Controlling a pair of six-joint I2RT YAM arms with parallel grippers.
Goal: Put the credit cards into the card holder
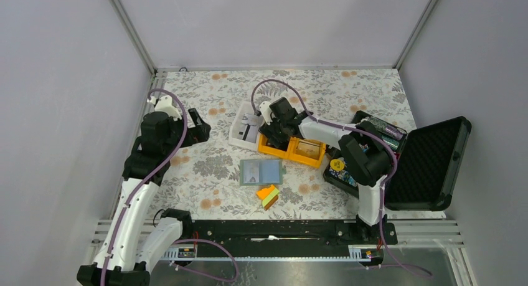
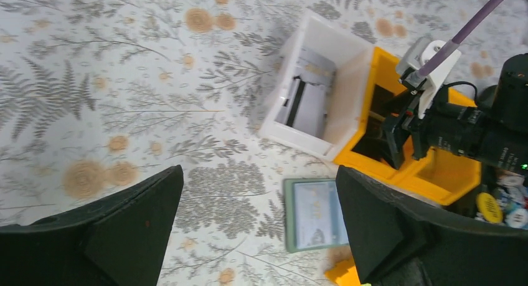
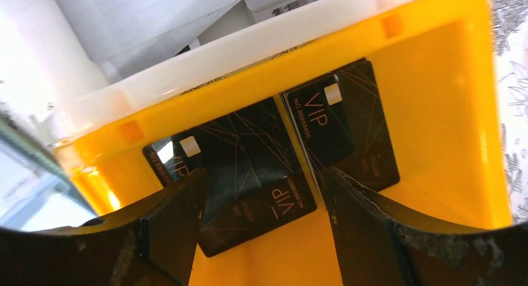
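Note:
Black VIP cards (image 3: 243,167) lie in two piles in the orange tray (image 3: 423,124), under my right gripper, which stands open with nothing between its fingers. A white tray (image 2: 286,130) beside it holds light cards (image 3: 143,18). Below them in the top view lies a flat clear item with pale panels (image 1: 261,172), possibly the card holder. My left gripper is open and empty over the bare table, left of the white tray.
An open black case (image 1: 423,164) with assorted items is at the right. An orange, yellow and brown object (image 1: 269,195) lies near the front. The table's left and back are mostly free.

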